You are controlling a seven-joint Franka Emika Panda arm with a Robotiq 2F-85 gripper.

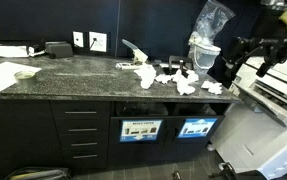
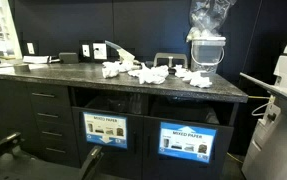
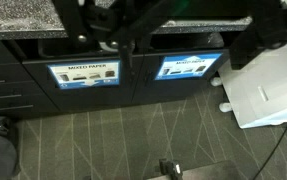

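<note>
Several crumpled white papers (image 1: 146,76) lie scattered on the dark speckled counter (image 1: 83,84); another view shows the same papers (image 2: 153,74) along the counter's front part. Below it are two open-topped bays with blue-and-white mixed paper signs, one on the left (image 2: 106,129) and one on the right (image 2: 186,142). My gripper (image 1: 235,68) hangs at the upper right in exterior view 1, apart from the papers. In the wrist view its dark, blurred fingers stand apart, open, above the signs (image 3: 86,74); no paper shows between them.
A clear bag-lined bucket (image 2: 207,52) stands at the counter's back right, near a dark dispenser-like object (image 2: 170,62). A pale machine (image 3: 258,88) stands right of the cabinets. Carpeted floor (image 3: 93,140) lies in front. A white sheet (image 1: 3,76) rests at the counter's left.
</note>
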